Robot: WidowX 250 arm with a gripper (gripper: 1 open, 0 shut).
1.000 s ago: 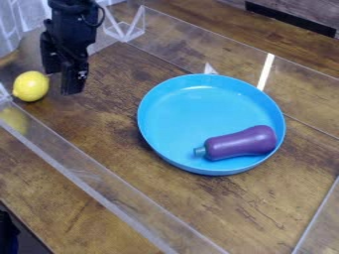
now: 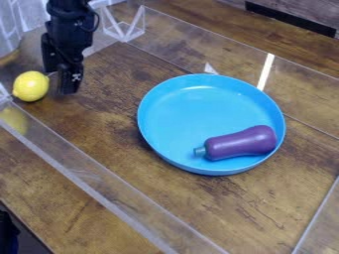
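Note:
The black gripper (image 2: 63, 69) is at the top left, its fingers pointing down just above and right of a yellow round object (image 2: 31, 86), which sits on the wooden table near the left edge. The gripper stands open, with nothing seen held in it. A blue plate (image 2: 199, 114) lies at the right, with a purple eggplant-like object (image 2: 239, 142) on its lower right part.
The wooden table (image 2: 133, 208) is clear in the middle and bottom. Clear transparent edges run along the left and lower left. A small white mark is on the table behind the plate.
The gripper has moved left, closer to the yellow object. The yellow object, plate and purple object look unchanged.

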